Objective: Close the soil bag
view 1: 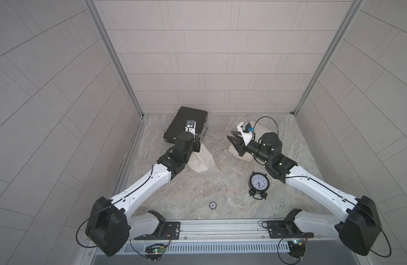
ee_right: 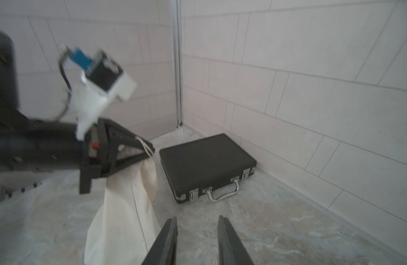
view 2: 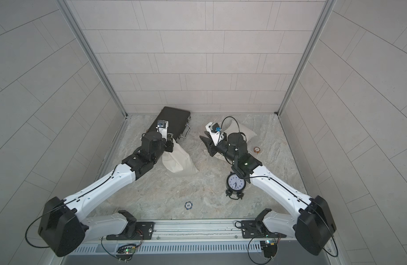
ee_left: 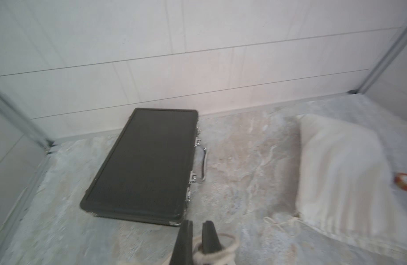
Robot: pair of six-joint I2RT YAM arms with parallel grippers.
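Observation:
A white cloth soil bag (view 1: 204, 161) hangs from my left gripper, its lower end down by the floor. In the right wrist view that gripper is shut at the bag's mouth, and a loop of pale cord lies around its fingers. How the mouth is gathered is mostly hidden. My right gripper stands well to the right of the bag, its fingers apart and nothing between them. No cord runs from it to the bag.
A black briefcase (ee_left: 146, 163) lies at the back left. Another white cloth bag (ee_left: 345, 176) lies behind the right arm, near a small orange roll (ee_left: 405, 181). An alarm clock (view 1: 259, 181) and a small round disc (view 1: 212, 205) lie nearer the front.

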